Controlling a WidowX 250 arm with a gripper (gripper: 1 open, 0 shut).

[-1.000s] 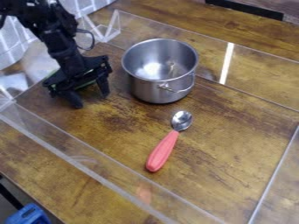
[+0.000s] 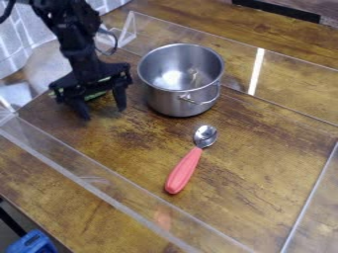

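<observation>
My gripper [image 2: 90, 97] is a black, blurred shape at the left of the camera view, low over the wooden table beside a steel pot [image 2: 183, 79]. A green object [image 2: 126, 95] shows partly behind the gripper, mostly hidden by it. Whether the fingers hold anything cannot be made out. A spoon with a pink handle [image 2: 184, 172] lies apart, right of centre and nearer the front.
Clear plastic walls border the wooden table [image 2: 264, 138] on several sides. Bare wood fills the right side and the front middle. A blue object [image 2: 32, 241] sits at the bottom-left corner.
The gripper has shifted slightly over the last second. The pot and spoon are unmoved.
</observation>
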